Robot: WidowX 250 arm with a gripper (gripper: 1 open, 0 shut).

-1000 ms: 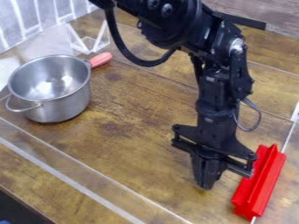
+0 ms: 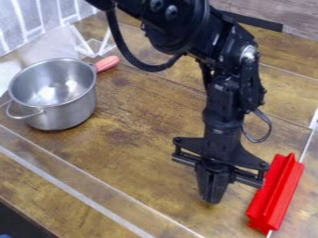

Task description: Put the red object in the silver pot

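Observation:
The red object (image 2: 276,192), a long block-like piece, lies on the wooden table near the right edge of the camera view. Just left of it is my black gripper (image 2: 213,191), pointing down and low over the table. Its right side comes close to the red object, and I cannot tell whether they touch. The fingers are dark and blend together, so how far apart they stand is unclear. At the left stands the silver pot (image 2: 52,100), upright, its inside looking empty from here.
A pinkish-red handle (image 2: 107,63) sticks out behind the pot. A clear plastic stand sits at the back left. Bare table (image 2: 137,125) lies between pot and gripper. The black arm (image 2: 199,28) hangs over the middle.
My gripper has shifted slightly left, a little away from the red object. The red object and the pot have stayed where they were.

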